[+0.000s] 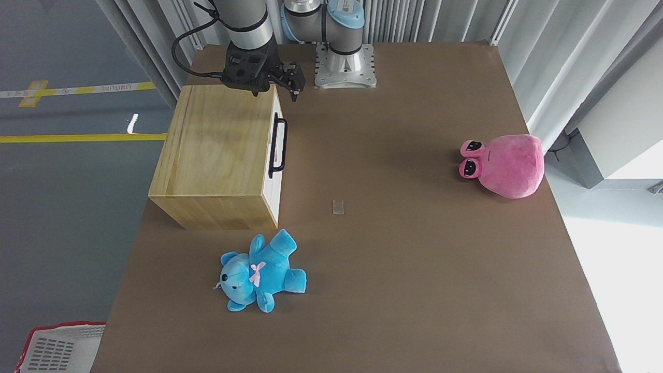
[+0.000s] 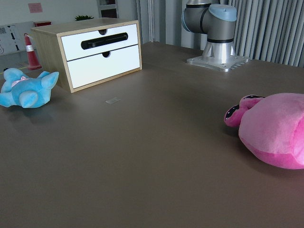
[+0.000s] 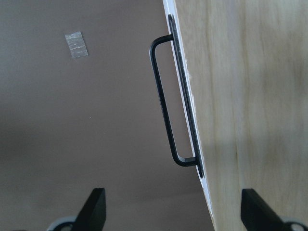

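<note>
A wooden cabinet [image 1: 211, 143] with two white drawer fronts [image 2: 102, 66] stands on the brown table [image 1: 435, 261]; its black handle [image 3: 163, 106] sticks out from the upper drawer, which is shut. My gripper hangs above the cabinet's rear end in the front view, fingers wide open with nothing between them. A blue teddy bear [image 1: 267, 273] lies in front of the cabinet; a pink plush toy [image 1: 509, 165] lies at the table's right edge.
The robot's base [image 1: 345, 68] is at the back. A small clear patch [image 3: 76, 44] is on the table beside the cabinet. The middle and front right of the table are free. A red-rimmed basket [image 1: 59, 348] is off the table at the lower left.
</note>
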